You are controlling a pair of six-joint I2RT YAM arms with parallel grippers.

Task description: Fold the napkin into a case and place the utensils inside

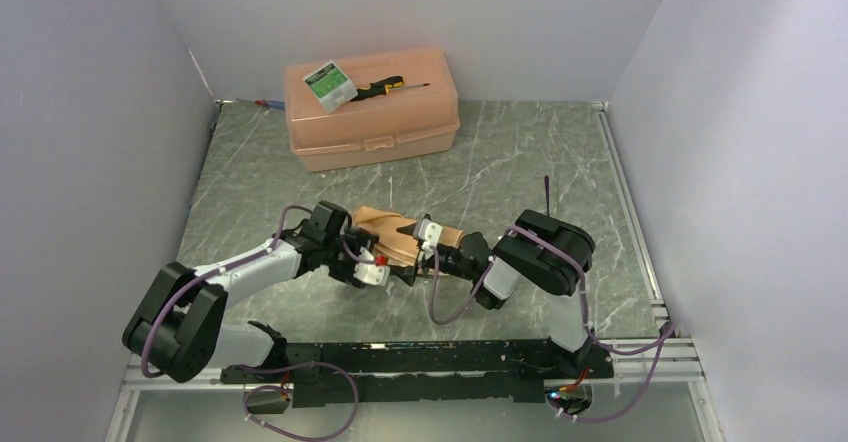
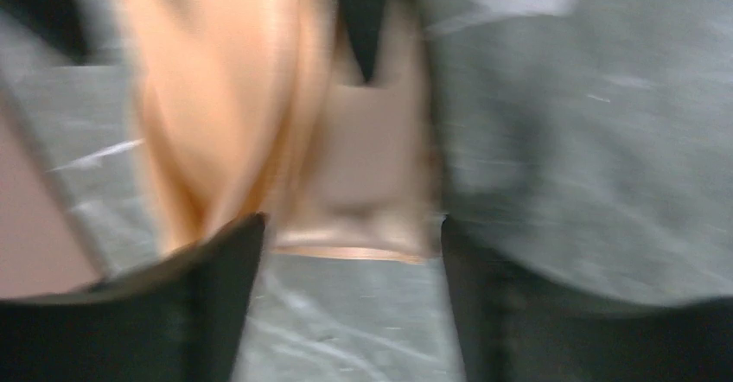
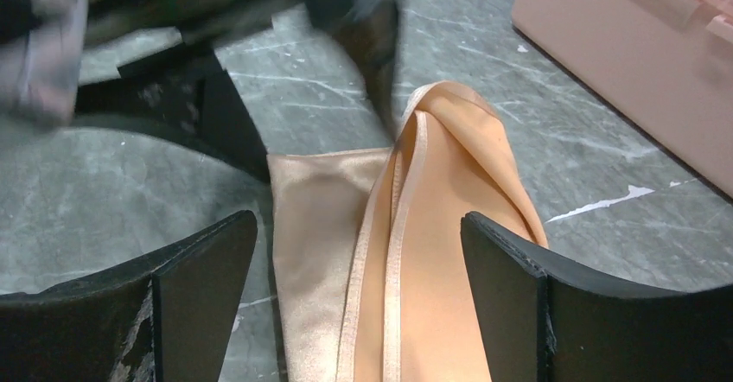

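An orange napkin (image 1: 380,219) lies folded at the table's centre, with a raised fold at its far end and two hemmed edges along its length in the right wrist view (image 3: 441,209). My left gripper is over the napkin's left end, its fingers spread apart; its view is blurred. My right gripper stands open above the napkin, with cloth visible below and between its fingers, not gripped. In the right wrist view the other arm's dark parts cover the upper left. I cannot make out any utensils.
A pink toolbox (image 1: 372,132) stands at the back, carrying a screwdriver (image 1: 380,88) and a labelled white pack (image 1: 330,85). The stone-patterned table has a thin dark stick at the right and a blue-and-red tool at the back left. Walls surround it on three sides.
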